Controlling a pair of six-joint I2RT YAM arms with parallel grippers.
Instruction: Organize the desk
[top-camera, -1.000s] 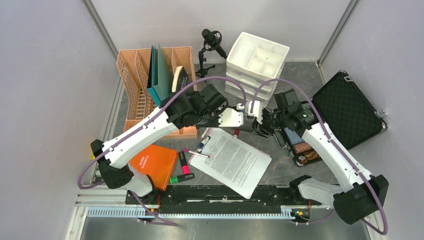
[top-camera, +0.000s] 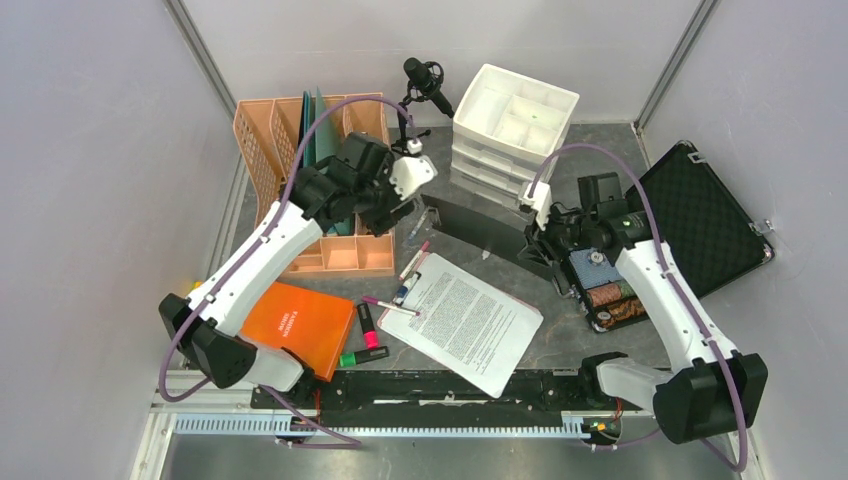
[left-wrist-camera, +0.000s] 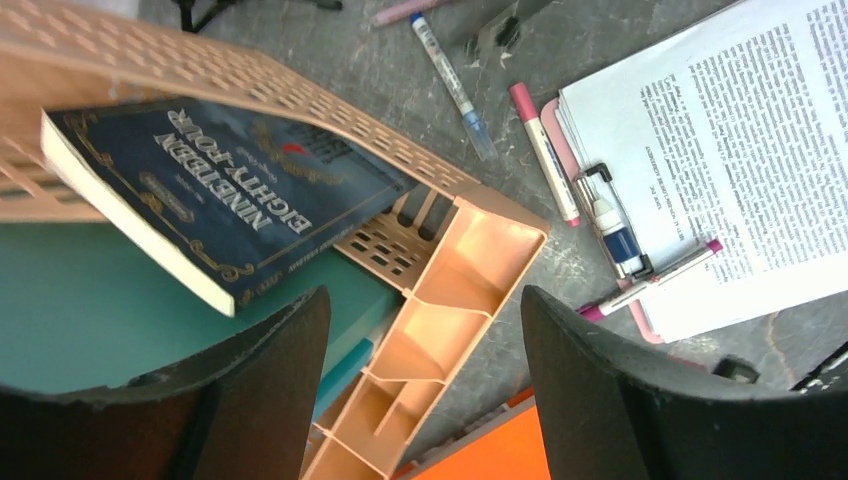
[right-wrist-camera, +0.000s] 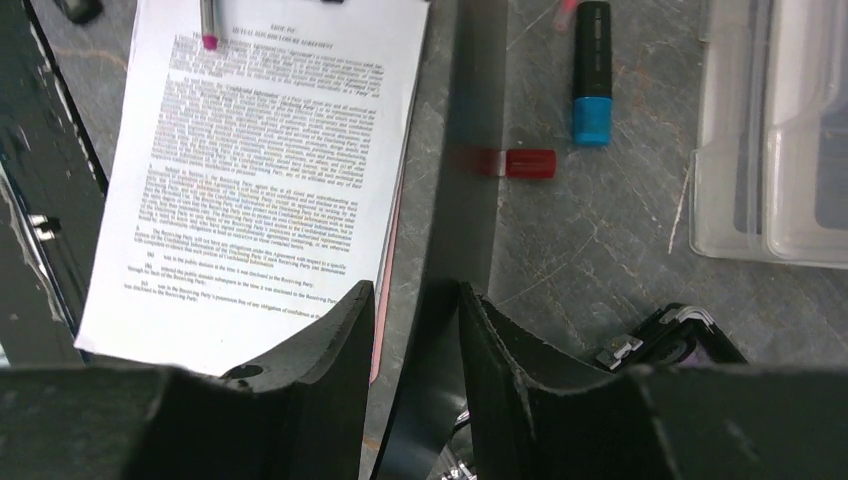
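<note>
My right gripper is shut on a dark clipboard (top-camera: 470, 230), held over the desk's middle near the open case (top-camera: 700, 220). My left gripper is open, empty, above the tan file organizer (top-camera: 360, 260), which holds teal folders and a dark book (left-wrist-camera: 210, 190). Pens and a clipboard with printed paper (top-camera: 455, 320) lie on the desk; a blue-capped marker (right-wrist-camera: 592, 75) and a red one (right-wrist-camera: 530, 163) show beside the dark clipboard in the right wrist view.
An orange book (top-camera: 295, 330) and highlighters (top-camera: 365, 358) lie front left. A white drawer unit (top-camera: 510, 110) and a microphone on a stand (top-camera: 428, 85) stand at the back.
My left arm has moved back and left, away from the dark clipboard to over the organizer. The right gripper has shifted slightly right with the dark clipboard, which now shows more clearly.
</note>
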